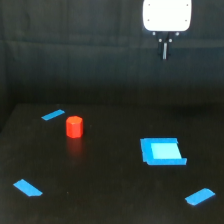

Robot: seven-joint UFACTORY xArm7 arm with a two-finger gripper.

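Note:
A small red block (74,127) stands on the left part of the dark table. To the right lies a pale square (165,151) framed by blue tape (146,150), with no object on it. High at the top right hangs my gripper (165,57), a thin dark tip under a white body (167,14). It is far above and apart from both the block and the square. Its fingers are too small and dark here to show how they stand. Nothing is visible hanging below the tip.
Blue tape strips mark the surface: one behind the block (53,115), one at the front left (27,188), one at the front right (200,197). A dark curtain (80,60) closes off the back. Between block and square the table is bare.

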